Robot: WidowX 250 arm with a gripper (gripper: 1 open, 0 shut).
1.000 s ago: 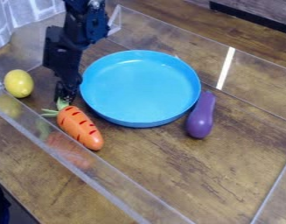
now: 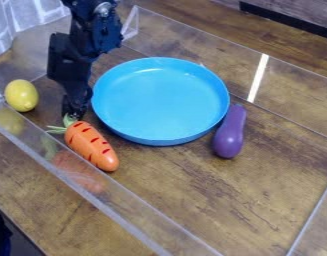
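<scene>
The dark gripper (image 2: 72,98) reaches down from the top of the camera view to the left edge of a round blue plate (image 2: 160,99), its tips low over the table just above the green top of an orange toy carrot (image 2: 91,145). It is open; whether its tips touch the carrot's leaves or the table is hard to tell. A yellow lemon-like toy (image 2: 22,95) lies to its left. A purple eggplant (image 2: 230,131) lies to the right of the plate. The plate is empty.
Clear plastic walls edge the wooden table (image 2: 233,200) along the lower left, the back and the right. The table is bare to the lower right and behind the plate.
</scene>
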